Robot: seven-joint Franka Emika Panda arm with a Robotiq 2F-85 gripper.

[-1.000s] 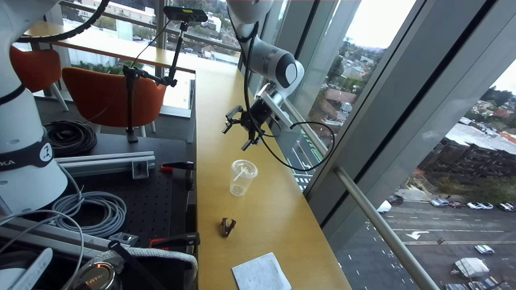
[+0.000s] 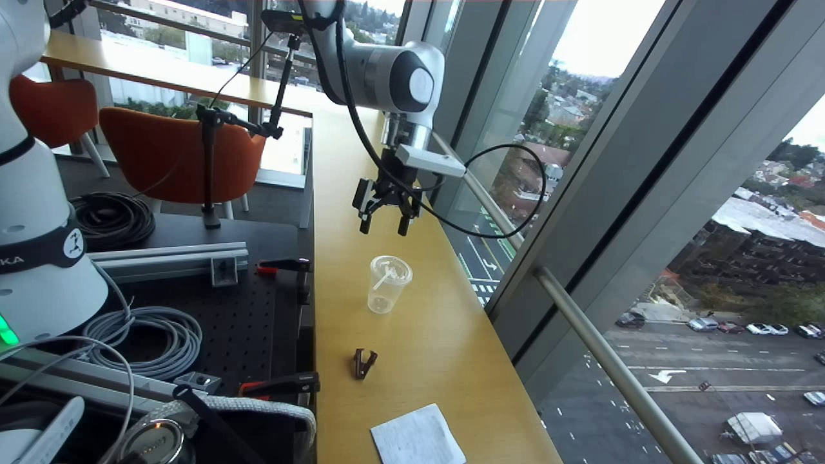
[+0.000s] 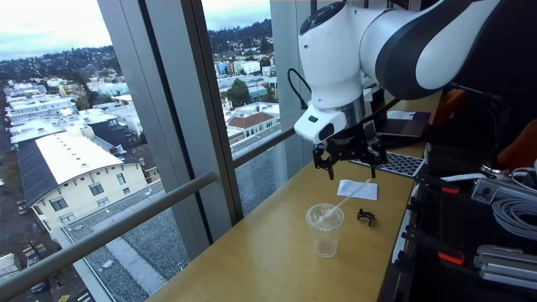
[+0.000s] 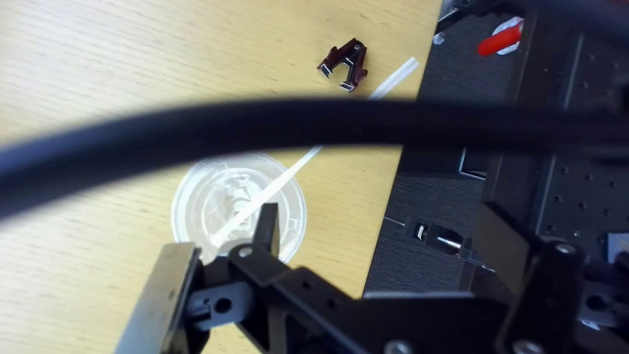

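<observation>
On the wooden table stands a clear plastic cup [image 2: 383,292], upright and lidded, with a white straw [image 3: 350,194] slanting up out of its top. My gripper [image 2: 384,227] hangs above the table, on the far side of the cup in exterior view 1, its fingers pointing down. It is open, with nothing between its fingers, and clear of the cup. In the wrist view the cup's lid [image 4: 191,189] shows beyond the left finger, and a black cable crosses in front of the straw. A dark staple remover [image 4: 354,59] lies on the table a short way from the cup.
A folded white paper [image 2: 417,437] lies on the table near the staple remover. A metal rail [image 2: 619,363] and windows bound one side. Opposite is a black bench with clamps [image 2: 290,384] and coiled cable [image 2: 158,344]. A keyboard [image 3: 402,163] sits at the table's end.
My arm has swung left in exterior view 1, and the gripper has turned from a tilt to nearly straight down. The cup, staple remover and paper have stayed in place.
</observation>
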